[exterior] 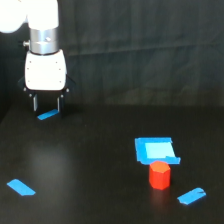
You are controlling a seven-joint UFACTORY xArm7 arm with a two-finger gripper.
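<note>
My gripper [47, 104] hangs at the far left of the black table, its two dark fingers [34, 103] pointing down and spread apart. It looks open, with nothing seen held between the fingers. A blue strip [47, 115] lies on the table just below or behind the fingertips; whether they touch it I cannot tell. At the right is a blue piece [142, 143] with a pale light blue, paper-like square [159, 150] on it. A red, faceted, roughly cylindrical object [159, 176] stands right in front of that piece.
One blue strip [20, 187] lies flat at the front left, another blue strip [191, 196] at the front right. A black curtain [140, 55] closes off the back. The middle of the table [90, 160] is clear.
</note>
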